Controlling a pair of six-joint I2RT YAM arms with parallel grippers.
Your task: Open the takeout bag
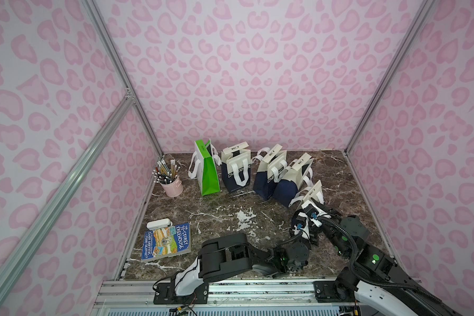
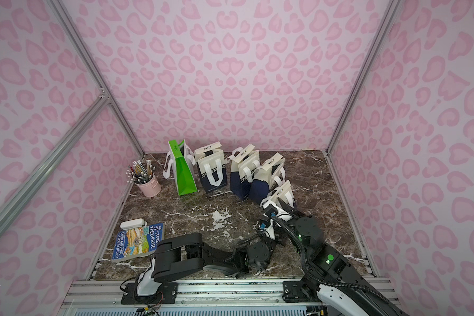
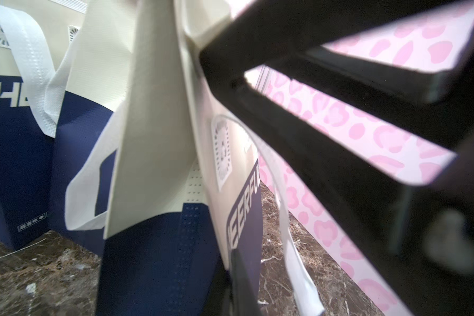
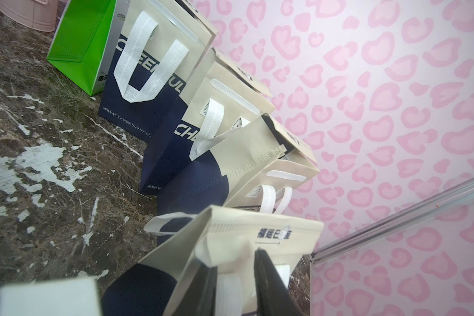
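Note:
The nearest takeout bag [image 1: 315, 190], cream above and navy below with white handles, stands at the right end of the bag row. In the right wrist view, my right gripper is shut on its cream top part, with a white handle strap [image 4: 229, 295] showing between the blurred fingers. Large black fingers [image 3: 310, 152] of that gripper also reach the bag's top in the left wrist view. Low in the same view, my left gripper appears shut on the thin edge of the bag's lettered panel [image 3: 221, 152]. The bag's inside is hidden.
Several more bags stand behind and to the left, including a green one [image 1: 208, 171]; a navy bag [image 1: 292, 184] is close behind. A pink pen cup [image 1: 172, 188], a book [image 1: 166, 242] and a white case [image 1: 159, 223] lie at left. The table's middle is clear.

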